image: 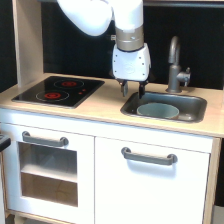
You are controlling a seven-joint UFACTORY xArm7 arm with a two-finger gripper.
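A round grey-green plate or lid lies in the dark sink on the right of the counter. My gripper points down from above at the left end of the sink, to the left of the disc and apart from it. Its two dark fingers stand apart, and nothing shows between them. Whether the fingertips touch the counter or the sink rim, I cannot tell.
Behind the sink rises a dark faucet. A black stove top with red burners fills the counter's left. Bare wooden counter lies between. Below are an oven-like door and a white cabinet door.
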